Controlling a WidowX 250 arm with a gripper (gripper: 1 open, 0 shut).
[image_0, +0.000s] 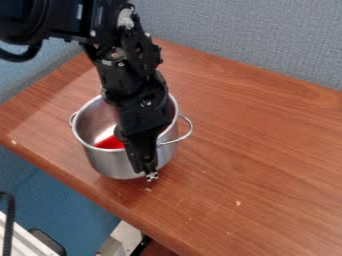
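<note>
A steel pot (100, 157) with two thin loop handles stands near the left edge of the wooden table. A red object (111, 142) lies inside it, mostly hidden by the black arm. The arm reaches down over the pot, with its gripper (147, 172) low at the pot's front right wall. The gripper looks shut; whether anything thin is between its fingers cannot be seen clearly.
The right and back of the table are clear. Beyond its left edge are a blue floor, a cable and some white and dark items at the lower left. A grey partition runs along the back.
</note>
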